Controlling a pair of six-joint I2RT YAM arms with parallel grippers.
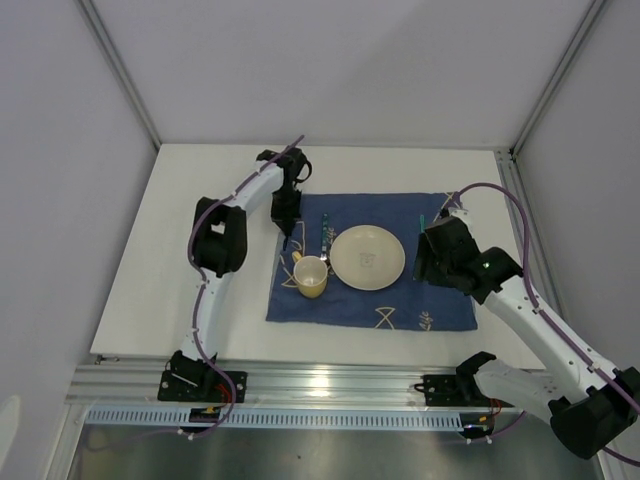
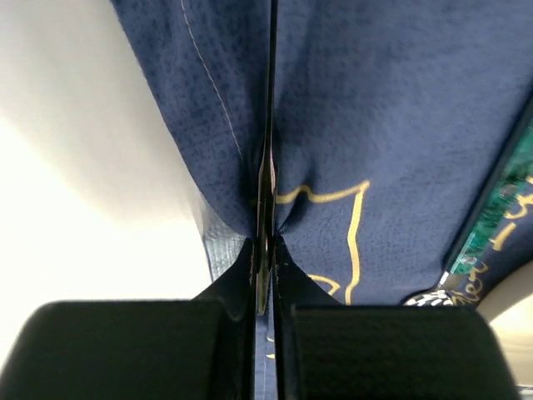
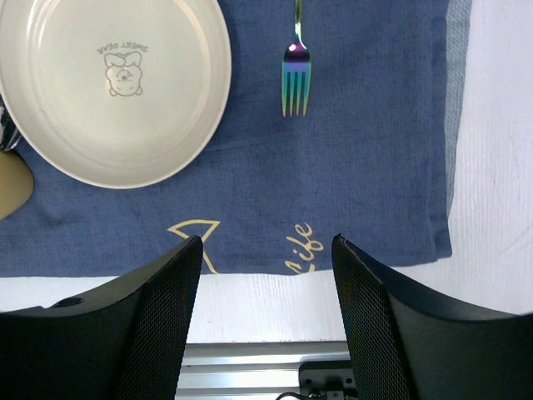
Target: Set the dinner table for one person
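A blue placemat (image 1: 365, 312) holds a cream plate (image 1: 367, 257), a yellow mug (image 1: 310, 276) and a spoon with a green handle (image 2: 500, 192) left of the plate. A fork (image 3: 296, 75) lies right of the plate. My left gripper is shut on a slim dark metal utensil, seemingly a knife (image 2: 266, 167), at the mat's left edge, where the cloth is creased. My right gripper stands open over the mat's right side, with nothing between its fingers.
The white table (image 1: 170, 260) is clear left of the mat and along its back. Walls and metal rails border the table. The plate and mug are close beside each other.
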